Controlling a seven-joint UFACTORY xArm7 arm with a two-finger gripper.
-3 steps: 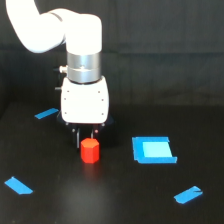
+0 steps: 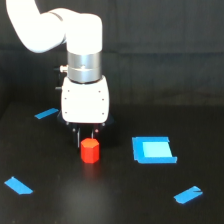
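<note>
A small red block (image 2: 90, 151) rests on the black table, below and slightly in front of the white hand of the arm. My gripper (image 2: 87, 134) points down at the block's upper edge. Its dark fingers are hard to make out against the black background. They seem to stand apart, one near each side of the block's top, but whether they touch it cannot be told. To the right, a blue square outline (image 2: 138, 158) surrounds a pale, whitish-blue patch (image 2: 157, 149) lying flat on the table.
Short blue tape strips lie at the front left (image 2: 18, 186), back left (image 2: 46, 113) and front right (image 2: 188, 195). Bare black table separates the block from the blue square, with nothing standing between them. A dark curtain hangs behind.
</note>
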